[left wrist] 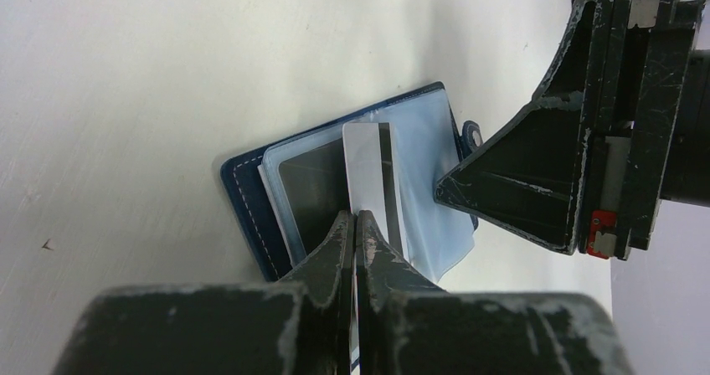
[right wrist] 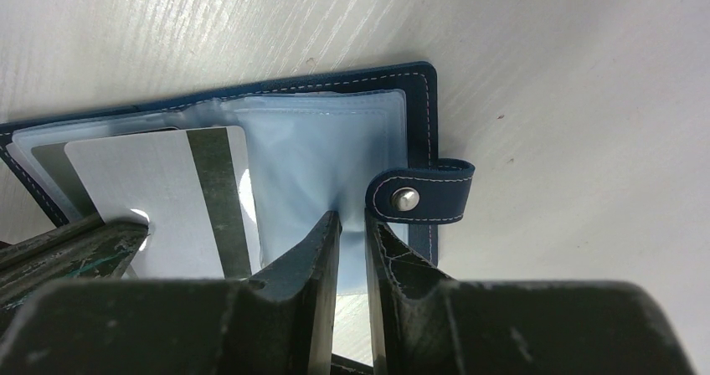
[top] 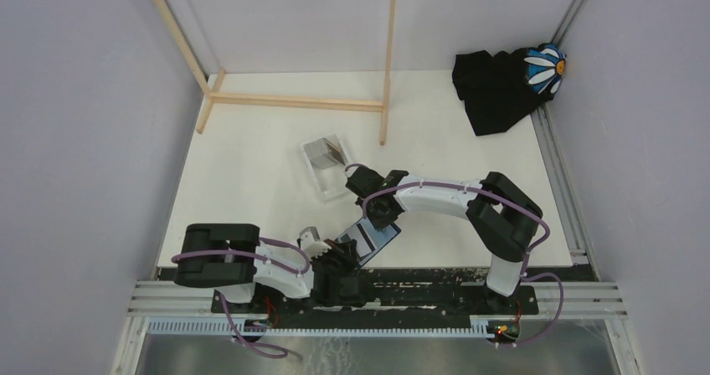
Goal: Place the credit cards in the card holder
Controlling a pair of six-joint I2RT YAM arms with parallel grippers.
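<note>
The dark blue card holder (right wrist: 423, 124) lies open on the table, pale clear sleeves upward, its snap strap (right wrist: 431, 187) at the right. A white card (right wrist: 151, 174) with a dark stripe lies over the sleeves, tilted, at the holder's left half. Reaching over the card's left edge, my left gripper is shut; whether the edge is pinched between its fingertips cannot be told. My right gripper is slightly open, its fingertips down at the clear sleeve (right wrist: 326, 149) beside the strap. Another dark card (left wrist: 314, 178) shows under the sleeve in the left wrist view.
A white tray (top: 313, 174) with several cards (top: 325, 152) stands behind the holder. A wooden frame (top: 293, 102) stands at the back. Black cloth (top: 490, 90) lies at the back right. The table's left part is clear.
</note>
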